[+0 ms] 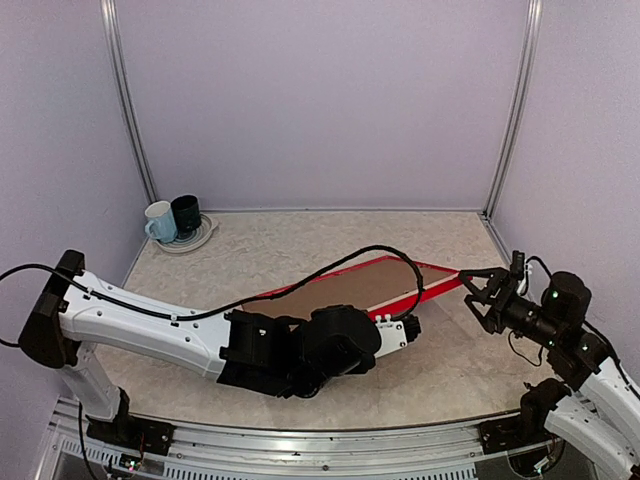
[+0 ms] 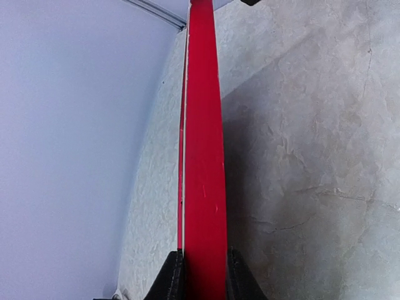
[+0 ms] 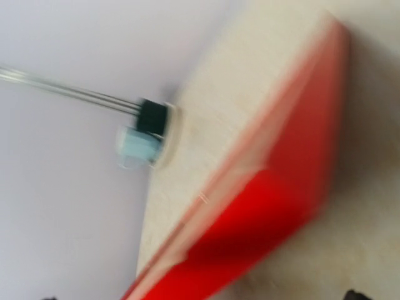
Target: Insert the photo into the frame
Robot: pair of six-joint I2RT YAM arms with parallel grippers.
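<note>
The red frame, brown back up, is tilted with its near edge raised off the table. In the left wrist view my left gripper grips its red edge; in the top view that gripper is mostly hidden by its own arm. My right gripper is open beside the frame's right corner; in the right wrist view the frame is blurred. I see no photo.
A light blue mug and a black mug stand on saucers at the back left. The back right of the table is clear; walls surround it.
</note>
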